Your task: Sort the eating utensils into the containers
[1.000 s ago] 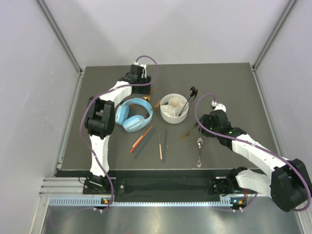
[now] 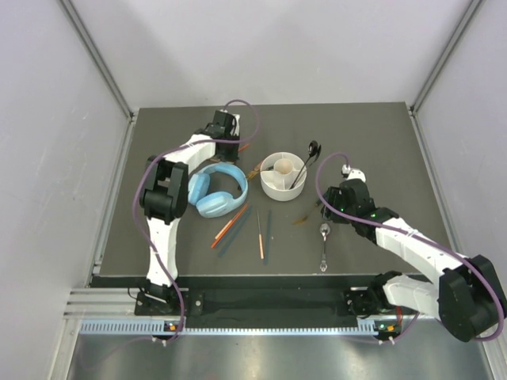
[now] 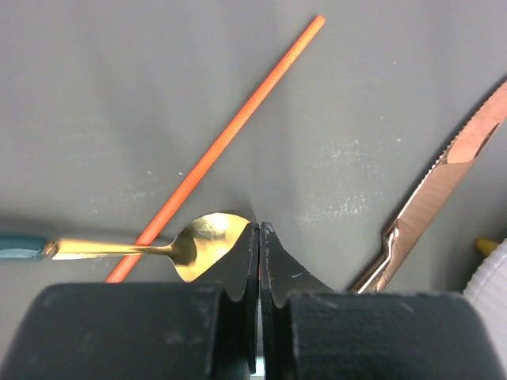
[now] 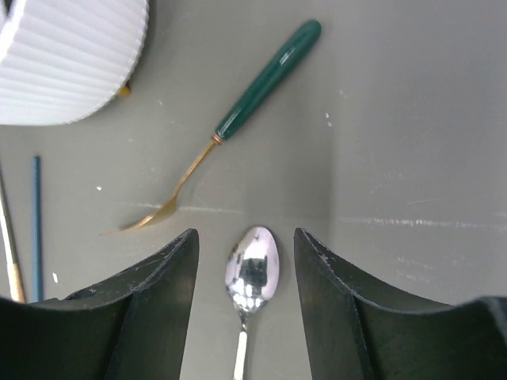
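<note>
My left gripper is shut, its tips at the bowl of a gold spoon (image 3: pixel 214 237) with a teal handle; nothing clearly shows between them. An orange chopstick (image 3: pixel 230 134) lies under the spoon, and a copper-toned knife (image 3: pixel 436 190) lies to the right. My right gripper is open above a silver spoon (image 4: pixel 252 273) and a green-handled gold utensil (image 4: pixel 265 83), probably a fork. A white divided container (image 2: pixel 277 186) at the centre holds dark spoons (image 2: pixel 313 150). More chopsticks (image 2: pixel 230 226) and thin utensils (image 2: pixel 260 237) lie near the front.
Blue headphones (image 2: pixel 218 202) lie just below my left gripper, left of the container. The grey table (image 2: pixel 380 134) is clear at back right. Walls bound it at the sides and back.
My left gripper has moved slightly toward the front of the table since about a second ago. Its fingers closed at the bowl of the gold spoon but met without getting hold of it. The right arm and the objects look unchanged.
</note>
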